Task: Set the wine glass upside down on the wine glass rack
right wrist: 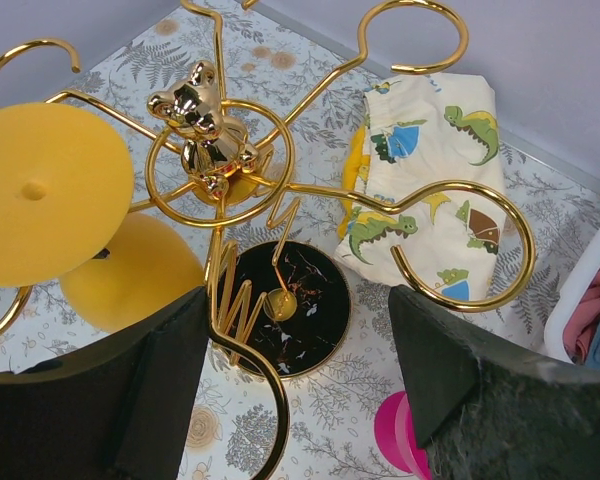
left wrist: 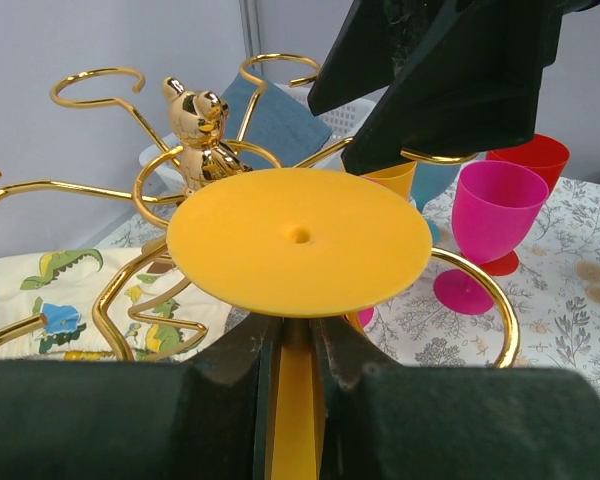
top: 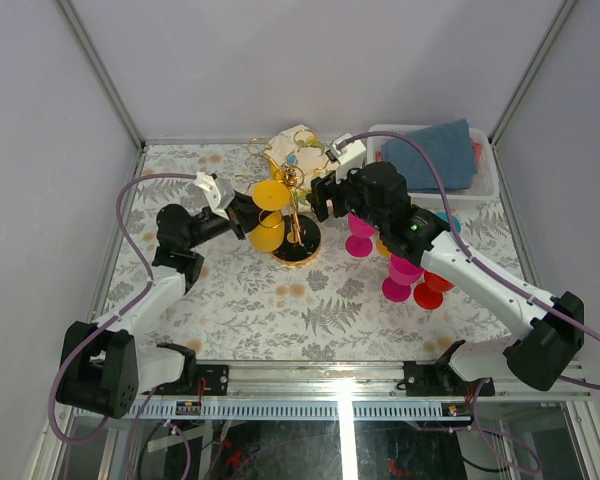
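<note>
My left gripper [top: 242, 216] is shut on the stem of a yellow wine glass [top: 266, 231], held upside down with its base [left wrist: 300, 237] up and bowl low among the loops of the gold rack [right wrist: 210, 150], left of the bear figure [left wrist: 200, 135]. The rack stands on a round black base [top: 301, 239]. My right gripper [top: 327, 195] is just right of the rack, fingers apart around or near a gold loop; in its view the fingers [right wrist: 485, 400] show with no glass between them.
Pink [top: 403, 270], red [top: 436, 281], blue and yellow glasses stand at the right. A white bin [top: 485, 180] with cloths is at the back right; a patterned cloth [right wrist: 425, 150] lies behind the rack. The front of the table is clear.
</note>
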